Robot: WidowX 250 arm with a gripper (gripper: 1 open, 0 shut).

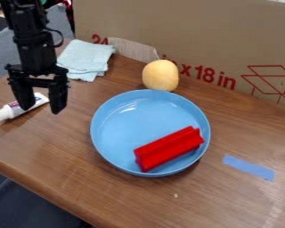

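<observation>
My black gripper (40, 100) stands open at the left, low over the white tube (11, 111) with its printed label, which it partly hides. Whether its fingers touch the tube I cannot tell. A blue plate (131, 116) in the middle holds a red block-like object (167, 147) on its right part. Behind the plate sits a round yellow object (160, 75).
A folded pale blue cloth (85, 59) lies at the back left. A cardboard wall (205, 36) closes the back. A blue tape strip (248, 167) lies on the right. The front of the wooden table is clear.
</observation>
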